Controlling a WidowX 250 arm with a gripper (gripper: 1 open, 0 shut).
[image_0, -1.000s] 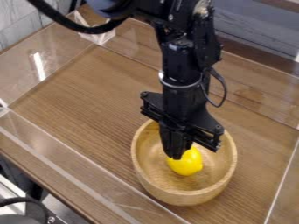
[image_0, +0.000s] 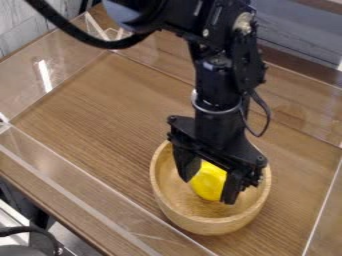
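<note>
A round wooden bowl (image_0: 201, 215) sits on the brown wooden table near the front, holding a yellow object (image_0: 206, 181). My black gripper (image_0: 210, 166) is down over the bowl, open, with its fingers around the yellow object, which is partly hidden behind them. Whether the fingers touch it cannot be told.
The wooden table is clear to the left and to the right of the bowl. Clear rims or panels edge it, and black cables run at the upper left and lower left.
My gripper has moved down into the bowl over the yellow object, now covering more of it. The bowl has stayed about where it was.
</note>
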